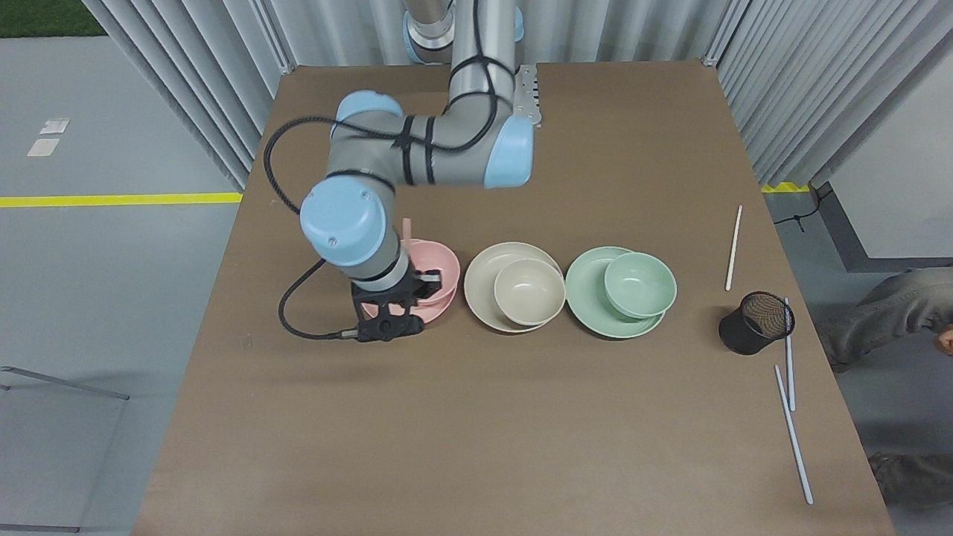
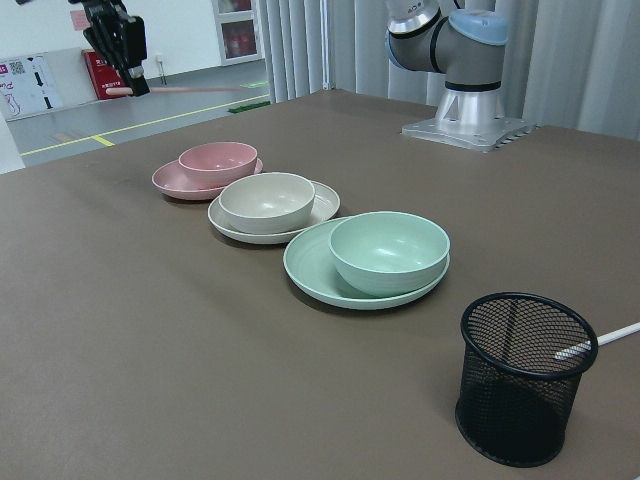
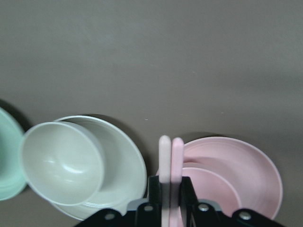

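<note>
My gripper is shut on two pale pink sticks [image 3: 177, 161], held side by side and pointing forward; in the left view [image 2: 134, 85] it is raised at top left with a pink stick across it. From the front it hangs above the pink bowl [image 2: 217, 160] on its pink plate [image 3: 236, 165], partly hiding them. Beside them are a cream bowl [image 1: 529, 292] on a cream plate [image 1: 487, 263], and a green bowl [image 1: 639, 285] on a green plate [image 1: 585, 295].
A black mesh cup [image 1: 746, 330] stands near the right edge, with pale sticks [image 1: 793, 433] lying around it and a white stick [image 1: 734, 246] behind. The front half of the table [image 1: 500, 438] is clear except for the sticks and cup at the right. A person is partly visible beyond the right edge.
</note>
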